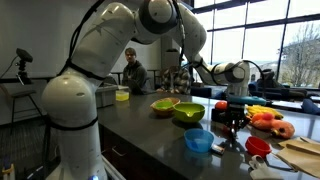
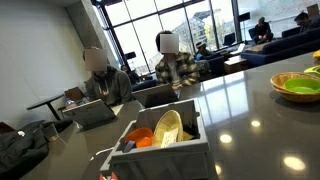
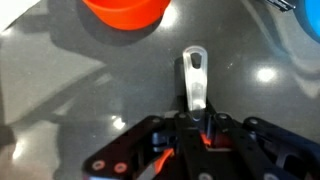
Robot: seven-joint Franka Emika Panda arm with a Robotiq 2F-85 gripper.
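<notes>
My gripper is shut on a pale metallic handle (image 3: 196, 72) with a slot near its rounded end. The handle points away from the fingers over the dark tabletop. Some orange-red (image 3: 165, 160) shows beneath the gripper body; whether it belongs to the same utensil is unclear. In exterior view 1 the gripper (image 1: 234, 127) is low over the table, behind and between the blue bowl (image 1: 198, 142) and the red bowl (image 1: 257, 147). The held thing is too small to make out there.
A green bowl (image 1: 188, 112) stands farther back, with a wider basket-like bowl (image 1: 164, 106) beside it. Orange objects (image 1: 272, 124) lie behind the red bowl, and a folded brown paper bag (image 1: 301, 155) is at right. The table's near left is clear. A grey bin (image 2: 160, 163) holds assorted items.
</notes>
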